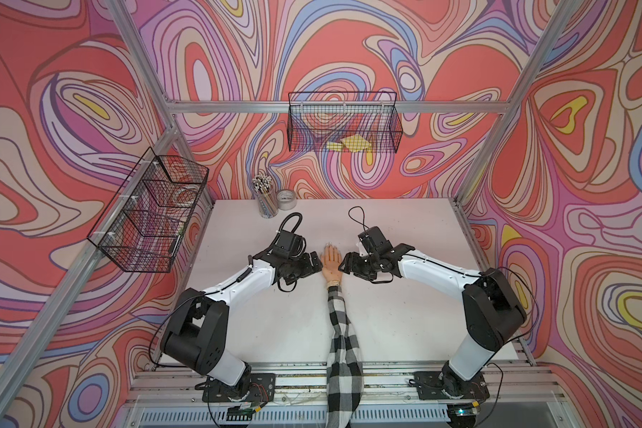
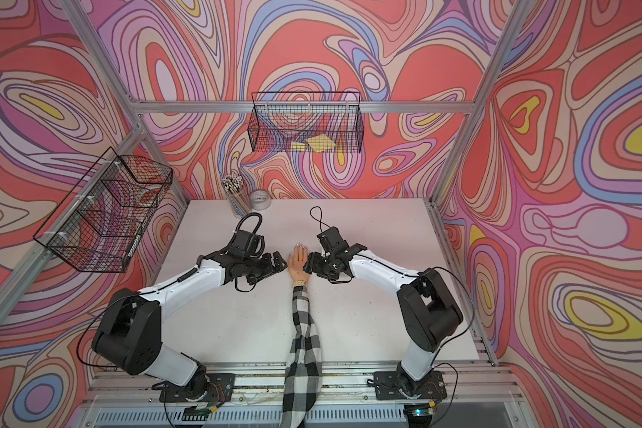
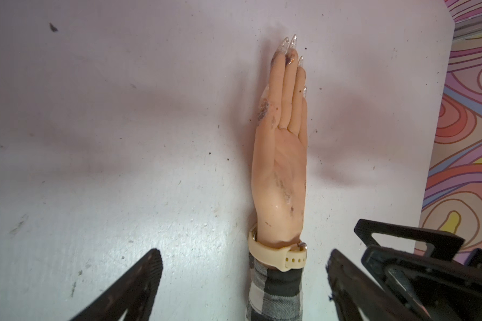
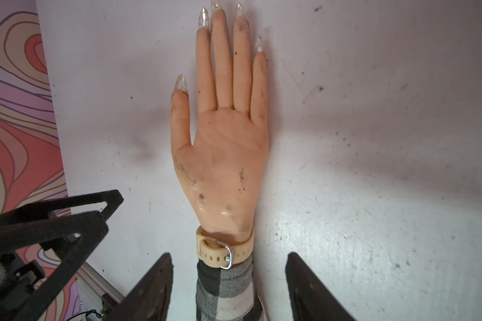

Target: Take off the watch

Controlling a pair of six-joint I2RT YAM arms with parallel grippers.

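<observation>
A mannequin hand (image 4: 219, 160) lies palm up on the white table, fingers toward the back, with a checked sleeve (image 4: 224, 289). A cream watch (image 4: 214, 251) is strapped round its wrist, with a metal buckle showing in the right wrist view. My left gripper is open to the left of the hand, its fingertips at about wrist height in its wrist view, nothing between them. My right gripper hangs on the other side, fingers apart over the wrist and sleeve, holding nothing.
A cup of sticks (image 1: 266, 196) and a roll (image 1: 286, 199) stand at the back left. Wire baskets hang on the back rail (image 1: 344, 125) and left rail (image 1: 139, 228). The table (image 1: 406, 321) is otherwise clear.
</observation>
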